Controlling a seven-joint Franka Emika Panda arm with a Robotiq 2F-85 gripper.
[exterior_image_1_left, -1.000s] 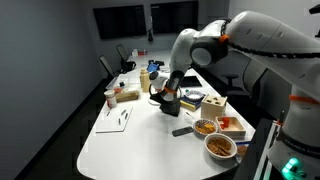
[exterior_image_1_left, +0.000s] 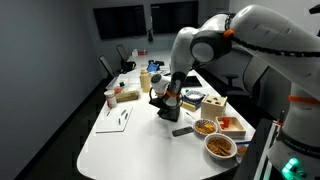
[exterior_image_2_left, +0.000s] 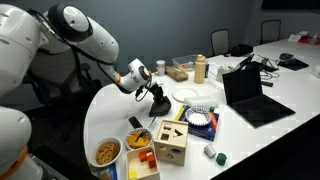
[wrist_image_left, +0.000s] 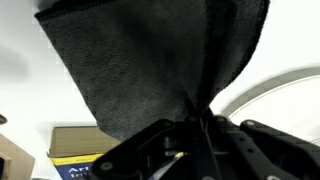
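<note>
A dark grey cloth (wrist_image_left: 125, 65) fills much of the wrist view, and my gripper is shut on a fold of it. In exterior view 1 the cloth (exterior_image_1_left: 171, 113) shows as a dark bunch under the gripper, at the middle of the white table (exterior_image_1_left: 130, 150). Exterior view 2 has the cloth (exterior_image_2_left: 160, 106) directly below the wrist, its lower part at or close to the tabletop. The fingertips are largely hidden by the fabric.
A white plate (exterior_image_2_left: 185, 95) lies near the cloth. Close by are a wooden box (exterior_image_2_left: 172, 143), a tray with a blue rim (exterior_image_2_left: 199, 122), a bowl of snacks (exterior_image_2_left: 103, 153) and a dark phone-like object (exterior_image_2_left: 136, 123). The table's left part is mostly clear.
The arm's wrist has shifted slightly and its upper links have changed angle. The dark cloth remains at the gripper, its bunched shape a little different.
</note>
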